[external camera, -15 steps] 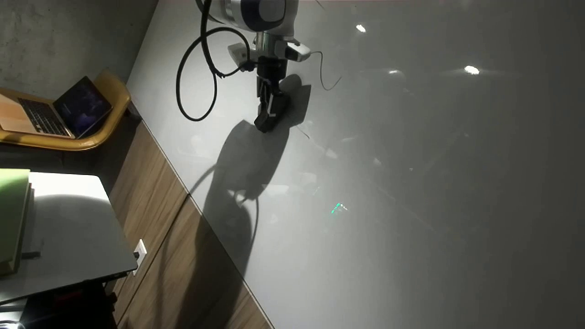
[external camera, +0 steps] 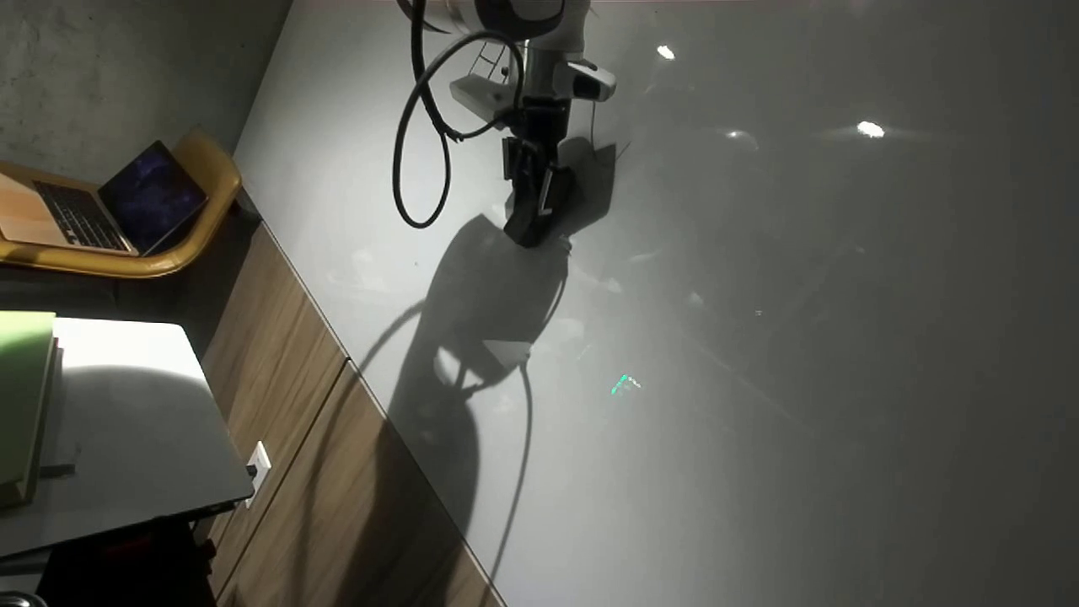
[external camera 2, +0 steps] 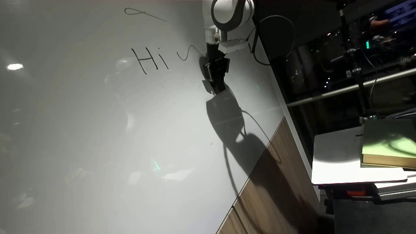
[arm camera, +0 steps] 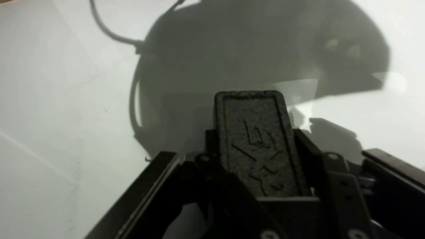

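Note:
My gripper is shut on a dark grey block [arm camera: 259, 143], its fingers on either side. The block looks like an eraser, with scratched marks on its face. Against the whiteboard [external camera: 759, 455], the gripper sits near the top in exterior view 1; whether the block touches the surface cannot be told. Exterior view 2 shows black handwriting "Hi" [external camera 2: 150, 60], a wavy line [external camera 2: 188, 52] running up to the arm, and a looped stroke [external camera 2: 144, 13] above. Part of the board is hidden behind the gripper and arm.
A loose black cable [external camera: 399, 172] hangs beside the arm. Wooden panels [external camera: 344, 435] border the board. Books [external camera 2: 390, 140] lie on a side table, and a laptop [external camera: 96, 207] rests on a yellow chair. Much of the board is bare.
In exterior view 1 the arm and gripper have shifted right along the board, block still held. The thin dark line there is now partly covered by the arm.

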